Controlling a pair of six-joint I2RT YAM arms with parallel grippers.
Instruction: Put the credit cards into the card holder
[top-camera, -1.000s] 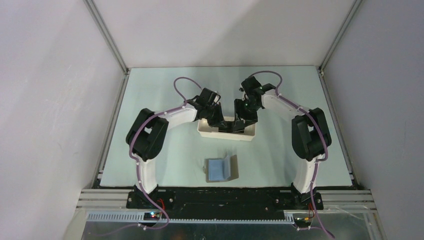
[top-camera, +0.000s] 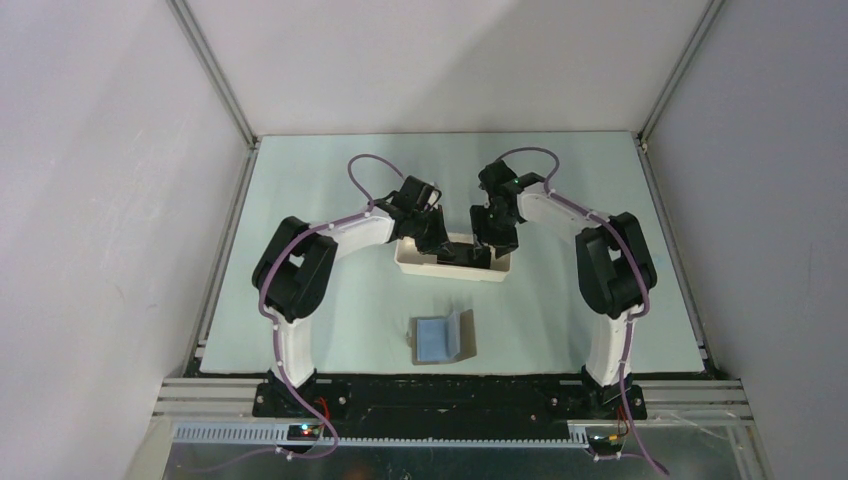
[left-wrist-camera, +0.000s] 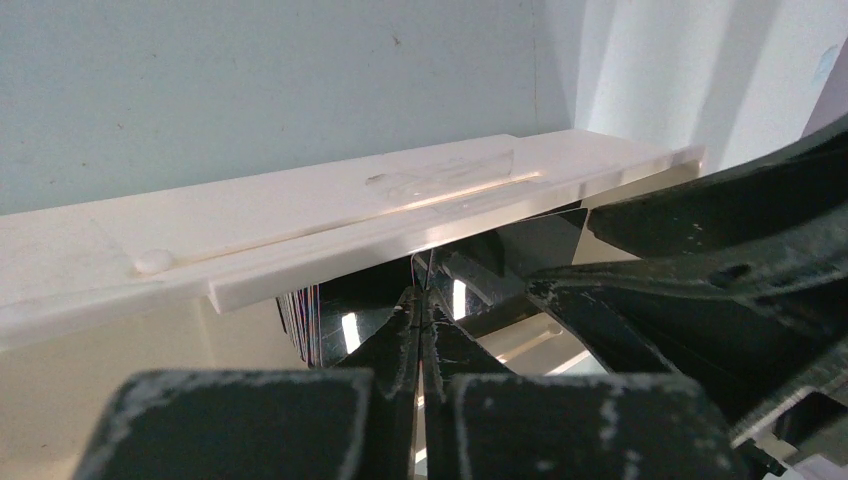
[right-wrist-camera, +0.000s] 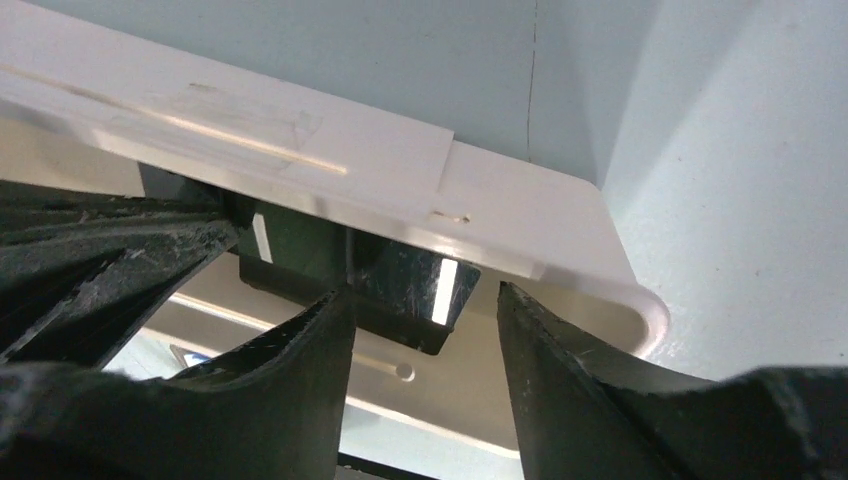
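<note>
Inside a white tray (top-camera: 452, 271) lie dark glossy cards (top-camera: 462, 257). In the left wrist view a stack of thin edges (left-wrist-camera: 302, 325) shows beside a black card face (left-wrist-camera: 510, 258). My left gripper is shut, its tips against the dark cards; whether a thin card is between them is unclear. Over the tray's right part, my right gripper is open, with the dark card's end (right-wrist-camera: 418, 285) between and beyond its spread fingers. Nearer the front edge lies a brown piece with a blue panel (top-camera: 433, 340), apparently the card holder.
The tray's raised far rim (right-wrist-camera: 380, 190) runs close to both grippers. Both hands are close together, and a finger of the right one (left-wrist-camera: 690, 280) reaches into the left wrist view. Either side of the table is clear.
My right gripper has shifted slightly toward the front. A greyish, tilted-looking patch beneath it one second ago now looks flat and dark. The left arm and the blue-panelled piece have not moved.
</note>
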